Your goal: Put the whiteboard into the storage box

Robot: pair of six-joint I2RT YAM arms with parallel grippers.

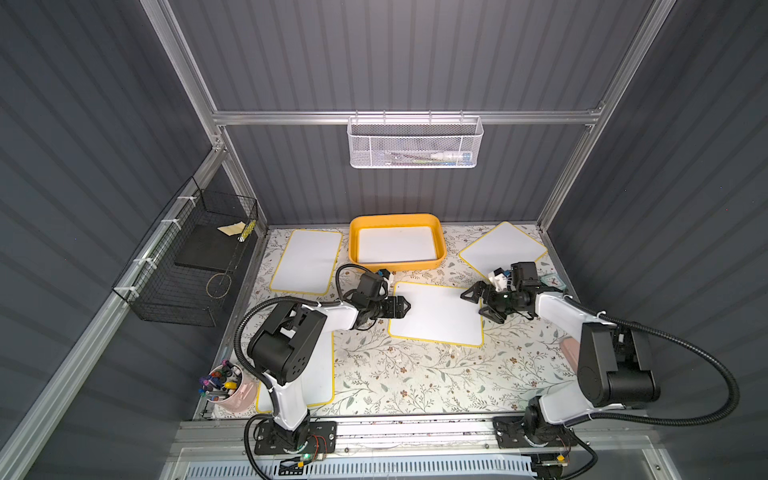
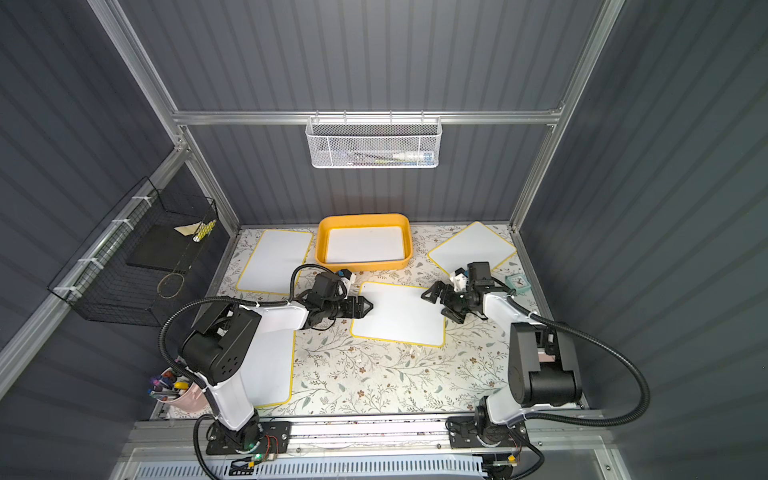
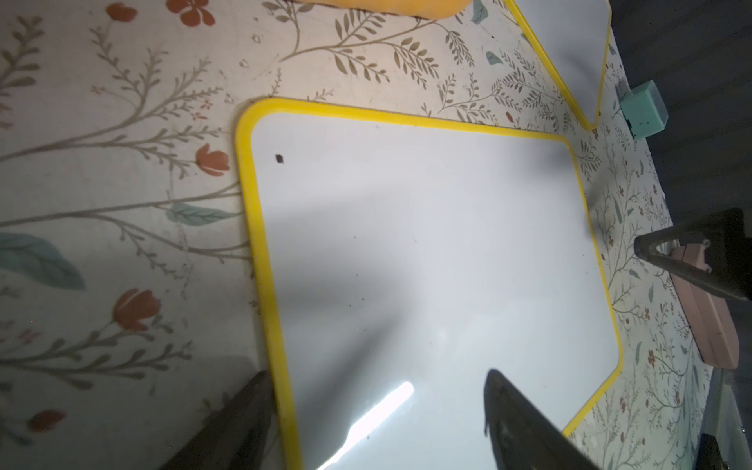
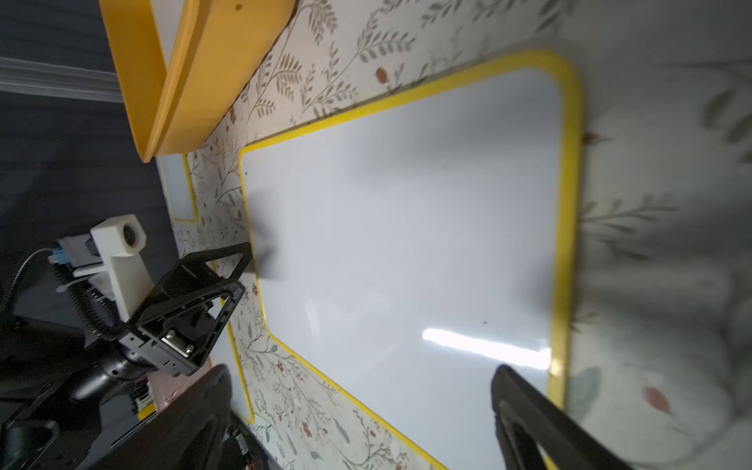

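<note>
The white, yellow-edged whiteboard (image 1: 436,316) lies flat in the middle of the table. At its left edge, my left gripper stands open over the board, its fingers (image 3: 243,427) apart and nothing held. On the opposite side my right gripper is open too, near the whiteboard's right edge (image 4: 565,196), with bare white surface showing between its fingers. How close the fingertips are to the surface I cannot tell. Behind the board sits the orange storage box (image 1: 397,264), with a white panel (image 1: 397,244) lying inside it.
Other yellow-edged boards lie at the back left (image 1: 307,260), back right (image 1: 502,246) and front left (image 1: 320,372), the last partly under my left arm. A pink pen cup (image 1: 240,396) stands front left. The front middle of the table is clear.
</note>
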